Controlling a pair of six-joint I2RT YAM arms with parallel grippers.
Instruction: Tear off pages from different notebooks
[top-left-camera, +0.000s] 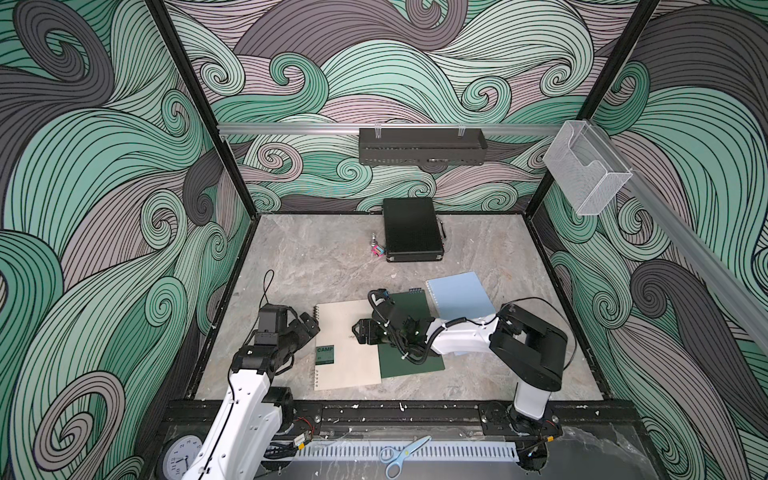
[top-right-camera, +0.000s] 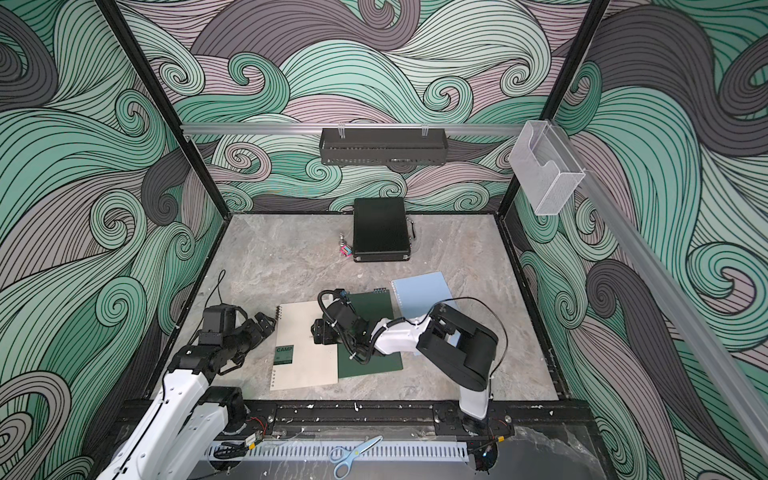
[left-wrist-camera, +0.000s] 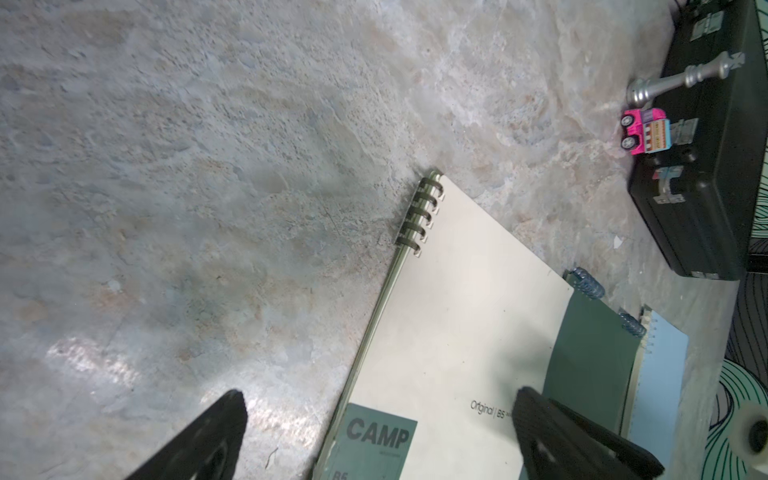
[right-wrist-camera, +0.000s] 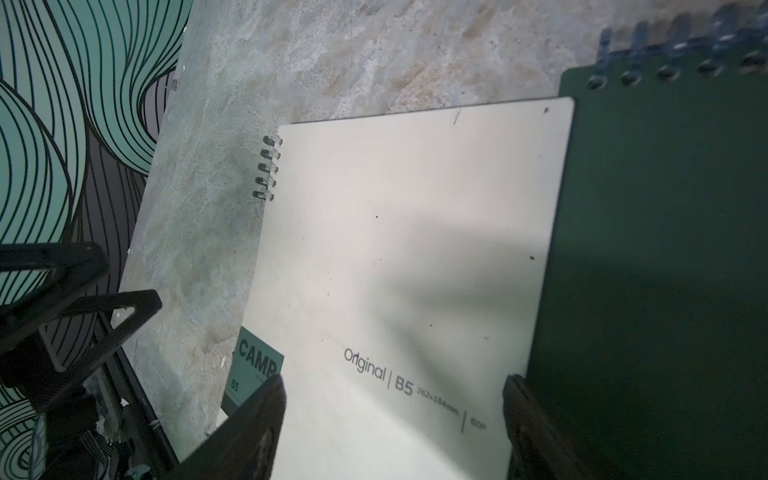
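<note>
A cream spiral notebook (top-left-camera: 345, 324) with a green CAMP label (left-wrist-camera: 373, 440) lies closed on the table, its rings along its left edge. Its right side meets a dark green spiral notebook (right-wrist-camera: 672, 264), and a light blue notebook (top-left-camera: 461, 295) lies farther right, partly behind the right arm. In the left wrist view, my left gripper is open, one finger on each side of the notebook's left edge, with nothing held. My right gripper hangs over the cream cover, fingers well apart and nothing held; its shadow falls on the cover.
A black case (top-left-camera: 413, 229) stands at the back, with a pink toy truck (left-wrist-camera: 645, 131) and a silver chess piece (left-wrist-camera: 680, 81) beside it. Scissors (top-left-camera: 404, 457) lie beyond the table's front edge. The table's left area is bare.
</note>
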